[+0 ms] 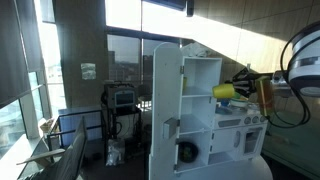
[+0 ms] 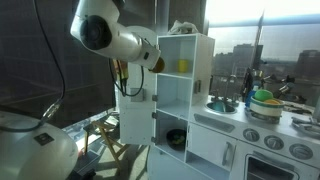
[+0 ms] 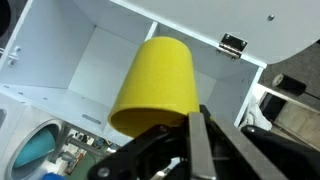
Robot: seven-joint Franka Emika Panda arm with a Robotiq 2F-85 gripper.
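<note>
A yellow cup [image 3: 158, 82] fills the middle of the wrist view, and my gripper is shut on its near end. In exterior view 1 the cup [image 1: 223, 91] lies roughly on its side in the air, beside the right side of the white cabinet [image 1: 204, 75]. My gripper [image 1: 243, 83] comes to it from the right. In exterior view 2 the gripper [image 2: 153, 62] is in front of the cabinet's open upper part, seen small and dark. A yellow thing [image 2: 183, 65] also shows at the upper shelf there; whether it is a separate object I cannot tell.
The tall cabinet door [image 1: 165, 110] stands open on the left. A dark round bowl [image 1: 187, 152] sits in a low compartment. Right of the cabinet is a play stove [image 2: 262, 130], with a pot [image 2: 265, 106] and other items on its counter.
</note>
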